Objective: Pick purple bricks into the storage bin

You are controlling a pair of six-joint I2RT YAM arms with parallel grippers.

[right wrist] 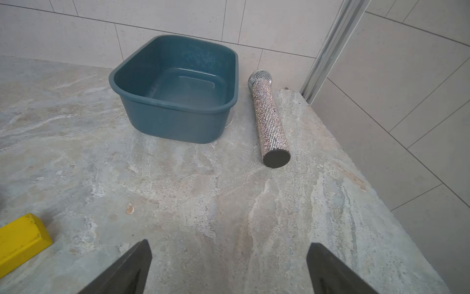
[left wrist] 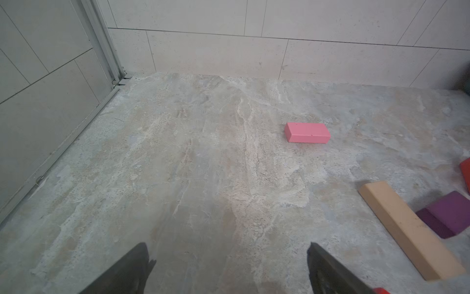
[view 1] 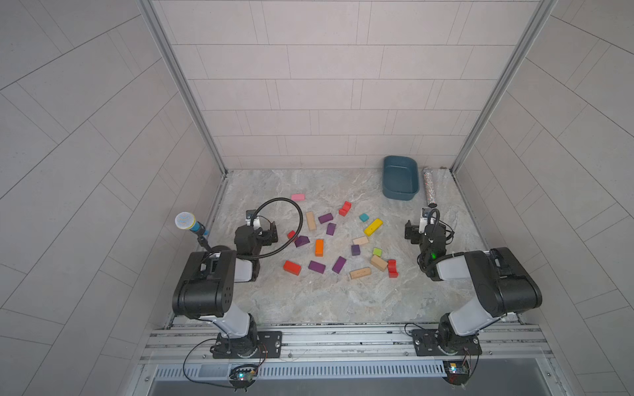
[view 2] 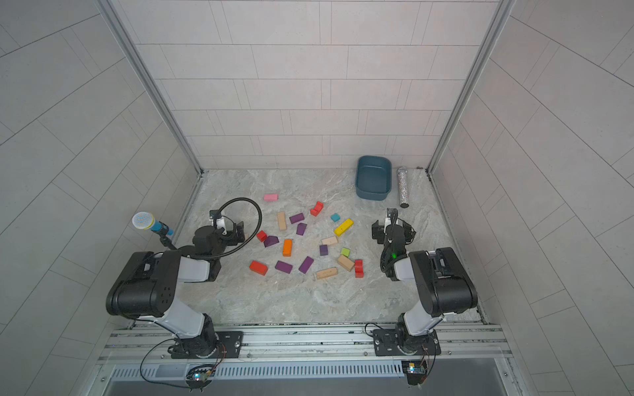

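Several purple bricks lie scattered on the marbled table's middle and left, among them one (view 1: 325,217) near the back, one (view 1: 317,267) toward the front and one (left wrist: 443,213) at the right of the left wrist view. An empty teal storage bin (right wrist: 173,117) stands at the back right. My left gripper is over the table's left side, fingers wide apart, nothing between them. My right gripper is over the right side, open and empty, facing the bin.
Red, orange, yellow (view 1: 373,226), pink (left wrist: 307,132), wooden, teal and green bricks share the table. A glittery microphone (right wrist: 268,122) lies right of the bin. A cable loop arches over the left arm. The back left is clear except for a pink brick.
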